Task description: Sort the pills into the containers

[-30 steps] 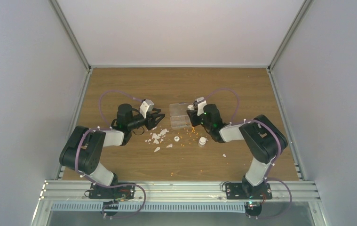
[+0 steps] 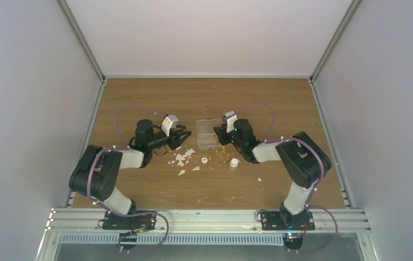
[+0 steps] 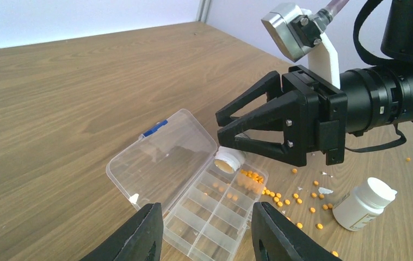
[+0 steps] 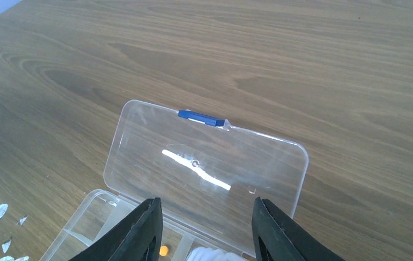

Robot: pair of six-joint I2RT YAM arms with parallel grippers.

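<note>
A clear compartment box lies with its lid folded open; orange pills are in its far compartments. An uncapped white bottle lies on its side over the box's far end, its mouth toward the left wrist camera. Just above it stands my right gripper, fingers apart. In the right wrist view the bottle's ribbed white part shows low between the fingers; contact with them cannot be judged. My left gripper is open and empty, left of the box.
Orange pills are scattered beside the box. A capped white bottle stands nearer the front, with a small white ring-like piece to its left. White scraps lie below the left gripper. The back of the table is clear.
The white bottle showed at my right gripper's tips a second ago; now the top view no longer shows it there. That gripper has shifted slightly left. The left arm is still.
</note>
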